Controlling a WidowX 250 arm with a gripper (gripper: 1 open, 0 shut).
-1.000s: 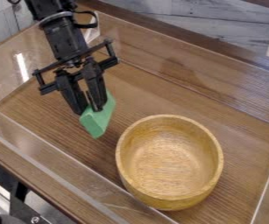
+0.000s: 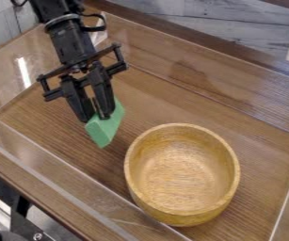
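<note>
A black robot gripper [image 2: 96,104] reaches down from the upper left over the wooden table, shut on a green object [image 2: 104,127] that hangs between or just below its fingers. The gripper partly hides the object, and whether it touches the table cannot be told. A round yellow bowl [image 2: 182,179] sits to the lower right of the gripper, apart from the green object.
The wooden surface [image 2: 222,85] is clear to the right and behind. A grey marble-like panel [image 2: 229,28] borders the top right. Pale edges run along the left, and black cables lie at the bottom left corner.
</note>
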